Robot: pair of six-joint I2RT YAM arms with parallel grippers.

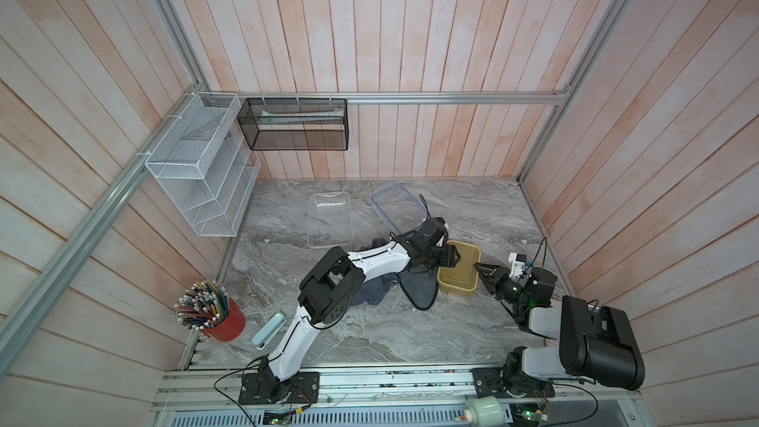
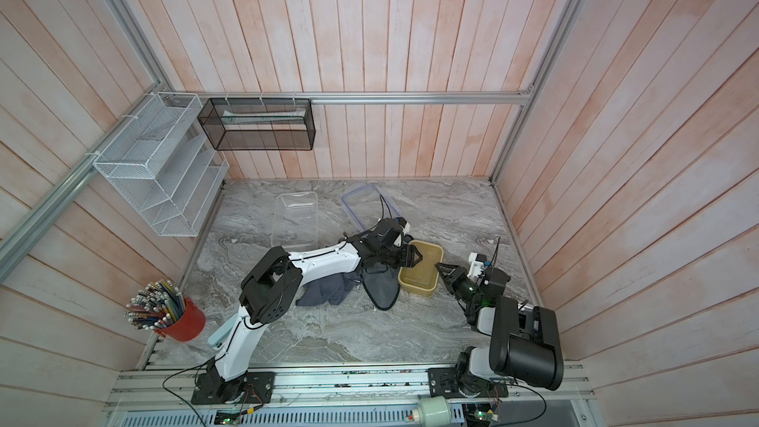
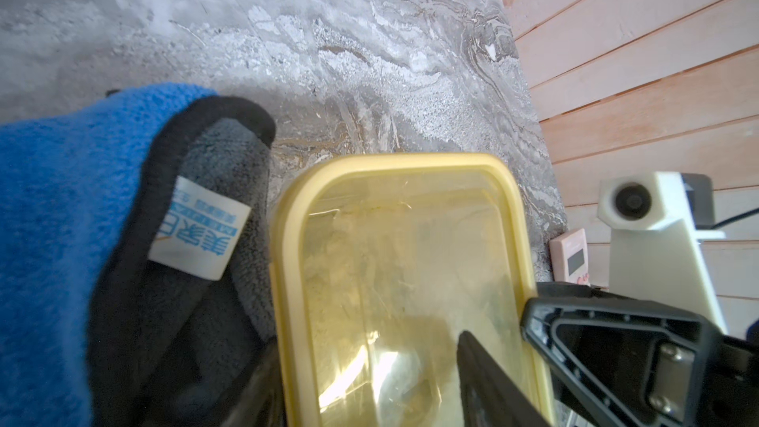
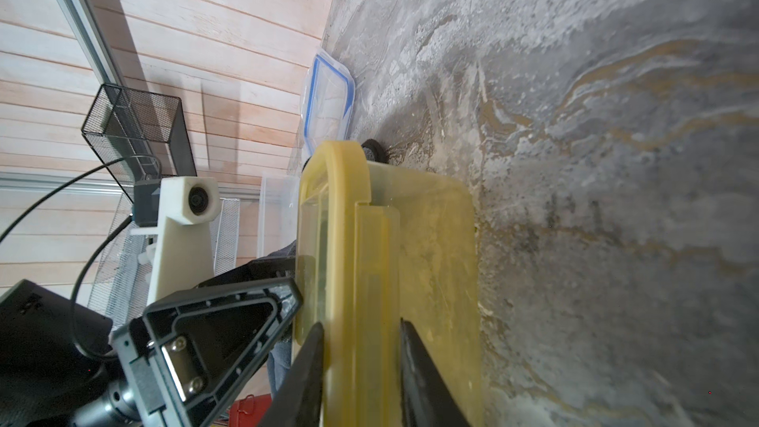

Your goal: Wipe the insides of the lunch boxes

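A yellow lunch box (image 1: 458,273) sits between my grippers. My left gripper (image 1: 447,253) is over its left side; in the left wrist view its blurred fingers straddle the left rim. My right gripper (image 1: 480,269) is at the right side, and in the right wrist view the yellow rim (image 4: 344,189) lies between its fingertips. Whether either grips firmly is unclear. A blue-and-grey cloth (image 3: 55,229) lies left of the box. Behind stand a clear box (image 1: 329,225) and a blue-rimmed one (image 1: 387,197).
A red cup of pens (image 1: 225,324) and a light-blue object (image 1: 269,330) are at the front left. Wire baskets (image 1: 292,142) hang on the walls. The front middle and right rear of the counter are clear.
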